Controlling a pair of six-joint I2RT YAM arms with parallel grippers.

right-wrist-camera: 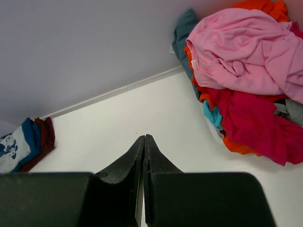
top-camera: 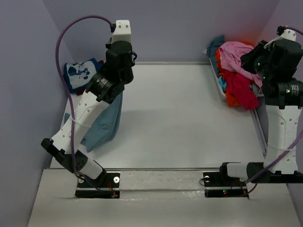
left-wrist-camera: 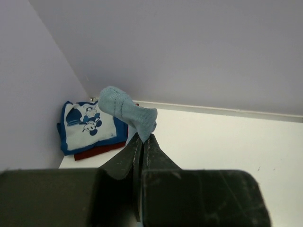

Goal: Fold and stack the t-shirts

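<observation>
A teal t-shirt (top-camera: 106, 125) hangs from my left gripper, which is shut on it; a bunched bit of the cloth sticks out past the fingertips in the left wrist view. In the top view the left arm hides part of the shirt. My right gripper is shut, and nothing shows between its fingers. At the back left corner lies a small stack: a white and blue cartoon-print shirt (left-wrist-camera: 90, 126) over a dark red one (left-wrist-camera: 100, 150). A pile of loose clothes, with a pink shirt (right-wrist-camera: 244, 49) on top, fills a bin at the back right.
Crimson (right-wrist-camera: 253, 123) and orange cloth (right-wrist-camera: 236, 146) spill over the bin's (top-camera: 215, 78) near side. The middle of the white table (top-camera: 189, 123) is clear. Grey walls (top-camera: 165, 28) stand close at the back and both sides.
</observation>
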